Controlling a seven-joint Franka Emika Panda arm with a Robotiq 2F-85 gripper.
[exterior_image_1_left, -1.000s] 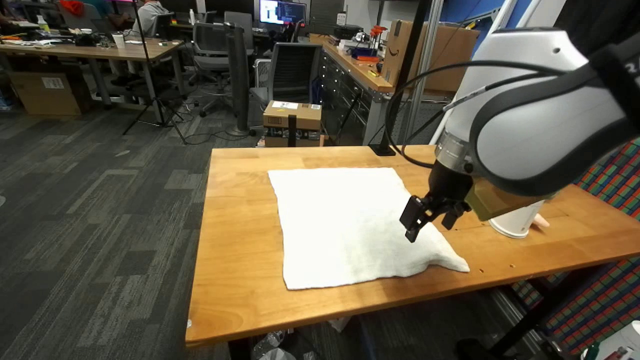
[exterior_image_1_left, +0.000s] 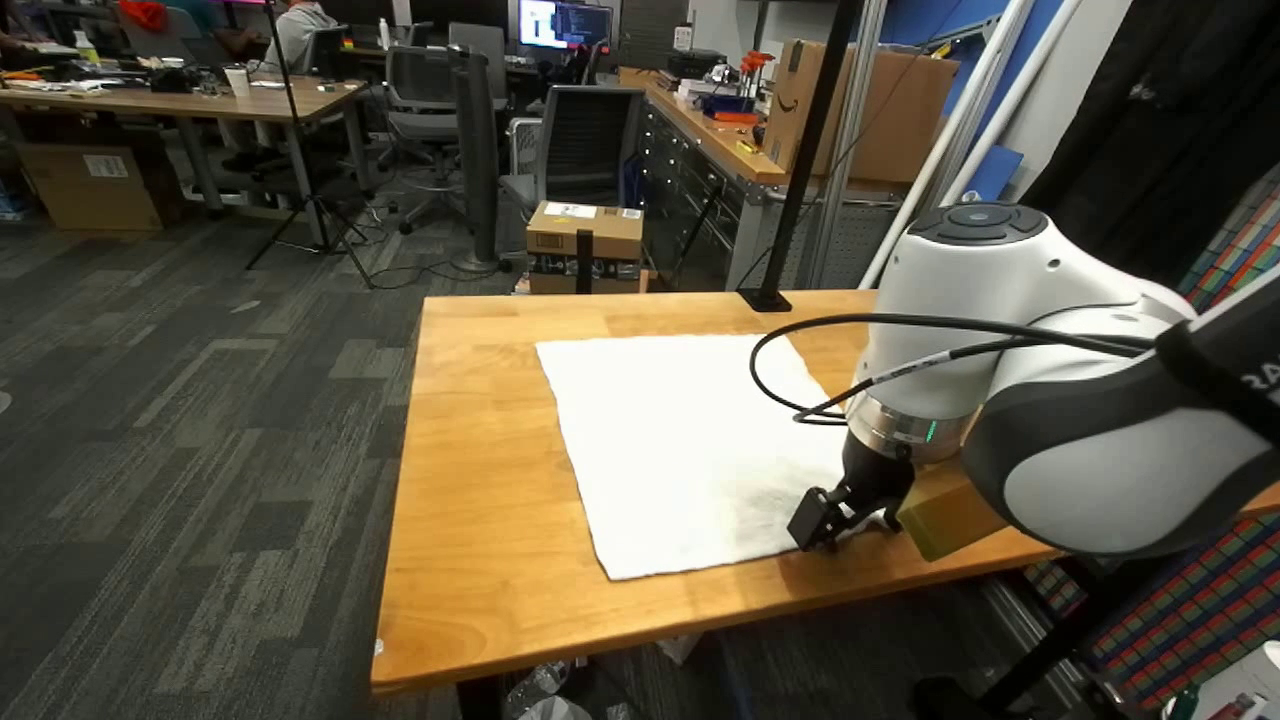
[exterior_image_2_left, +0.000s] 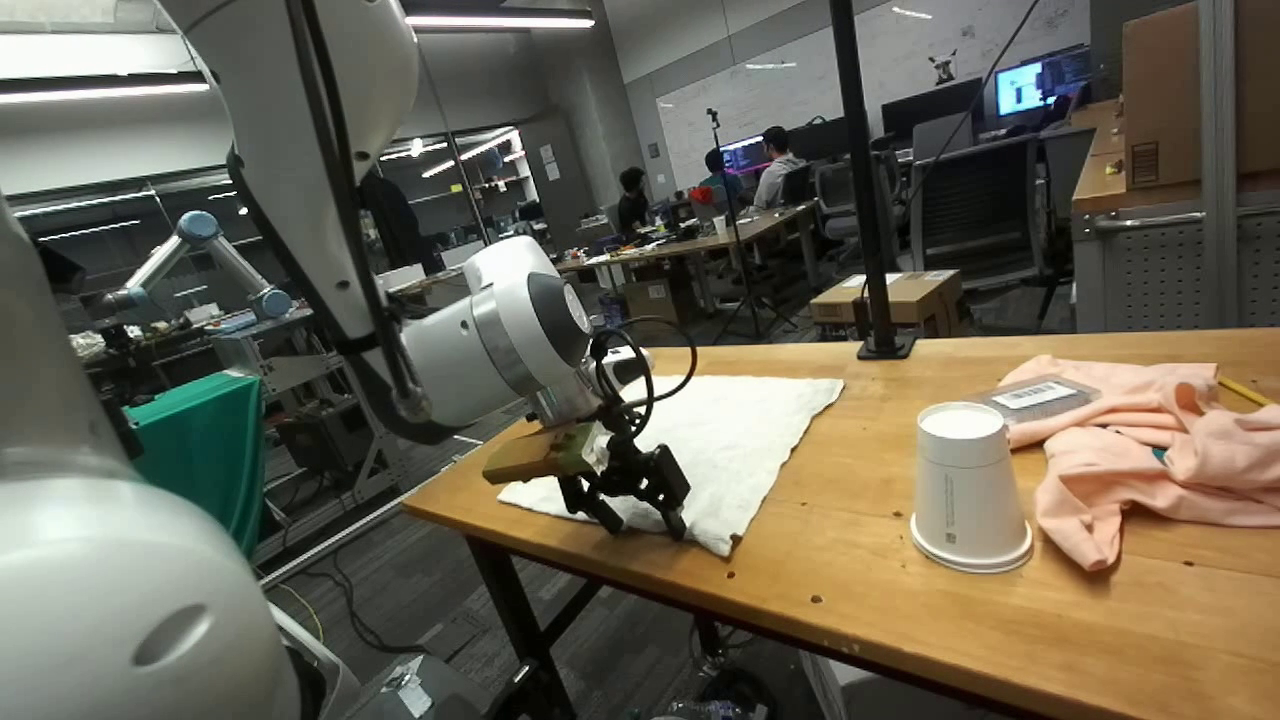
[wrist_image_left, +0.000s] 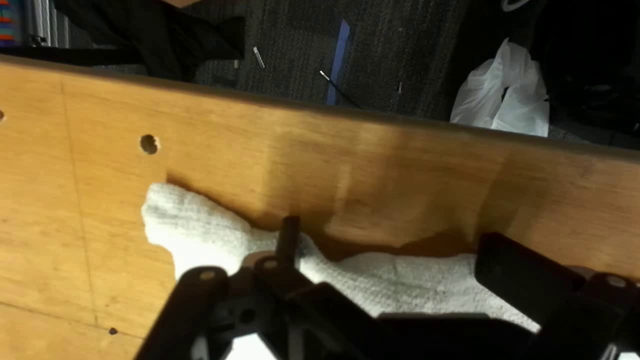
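Observation:
A white cloth (exterior_image_1_left: 684, 444) lies spread over the table, its near edge a little rumpled. My gripper (exterior_image_1_left: 854, 528) is down at that near edge, close to the cloth's right corner in exterior view 1. In exterior view 2 the gripper (exterior_image_2_left: 645, 526) points downward with its two fingers apart. The wrist view shows the open gripper straddling the edge of the cloth (wrist_image_left: 414, 276), which runs between the fingers in soft folds. Whether the fingertips press on the cloth or the wood cannot be told. The cloth's corner (wrist_image_left: 186, 210) sticks out past one finger.
An upside-down white cup (exterior_image_2_left: 969, 492) stands on the table (exterior_image_2_left: 840, 504), beside peach-coloured clothing (exterior_image_2_left: 1152, 468) and a clear package (exterior_image_2_left: 1041, 396). A black post (exterior_image_2_left: 882, 240) rises from the far edge. Close by the gripper is the table's near edge (wrist_image_left: 360, 114).
The gripper has come down from above the cloth to its near edge. The cloth's near-left corner sits slightly farther right. The arm now hides the cup in exterior view 1.

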